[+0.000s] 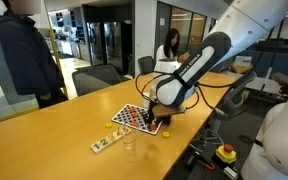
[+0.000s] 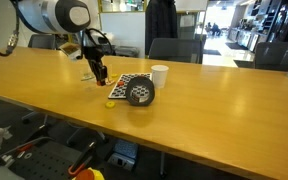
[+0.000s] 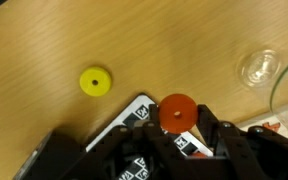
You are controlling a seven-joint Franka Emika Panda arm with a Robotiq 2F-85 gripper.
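Observation:
In the wrist view, an orange round piece (image 3: pixel 178 112) sits between the fingertips of my gripper, which is shut on it. Above the table, near the edge of the black-and-white board (image 1: pixel 134 116), the gripper (image 1: pixel 153 125) shows in exterior view 1. The board (image 3: pixel 135 142) lies partly hidden beneath the gripper in the wrist view. Apart from the gripper, a yellow round piece (image 3: pixel 95 81) rests on bare wood. From the other side, exterior view 2 has the gripper (image 2: pixel 101 80) raised over the table, left of the board (image 2: pixel 129 86).
A clear glass (image 1: pixel 130 143) and a pale strip holding small pieces (image 1: pixel 111 139) stand near the board. Beyond it are a white cup (image 2: pixel 160 76) and a black round object (image 2: pixel 140 92). Much of the wooden table (image 2: pixel 229 110) is bare.

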